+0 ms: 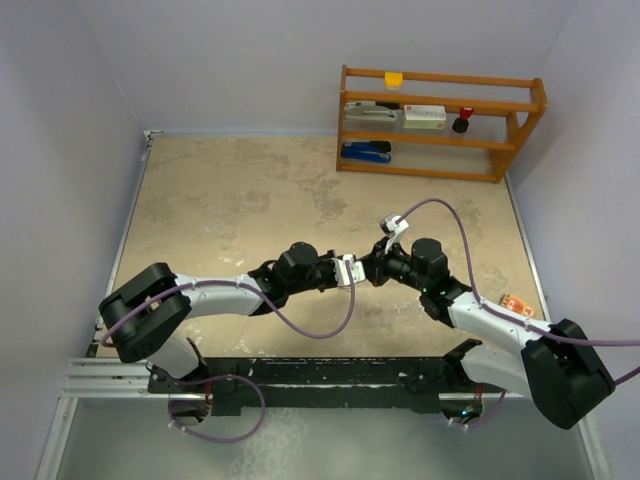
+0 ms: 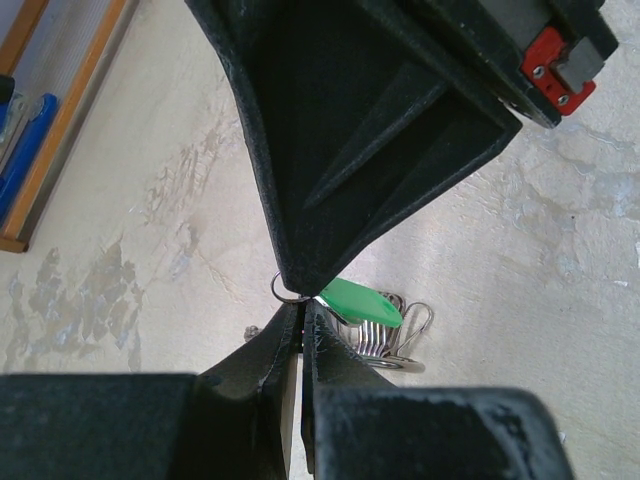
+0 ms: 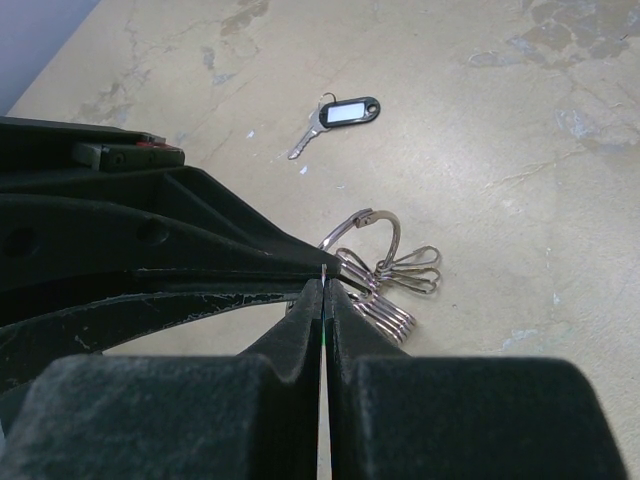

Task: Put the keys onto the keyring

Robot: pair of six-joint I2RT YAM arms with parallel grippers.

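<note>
My left gripper and right gripper meet tip to tip over the table, both shut. A metal keyring with several hooks (image 3: 392,277) hangs at the right gripper's tips. A thin wire ring (image 2: 277,292) curves out from the right fingertips, beside a green key tag (image 2: 362,302) that hangs just below. Whether the ring is threaded onto a hook cannot be told. Farther off on the table, a loose key with a black tag (image 3: 346,112) lies flat in the right wrist view.
At the back right a wooden shelf (image 1: 440,140) holds a blue stapler (image 1: 367,151), a white box (image 1: 424,117) and other items. An orange patterned piece (image 1: 517,306) lies at the table's right edge. Back and left of the table are clear.
</note>
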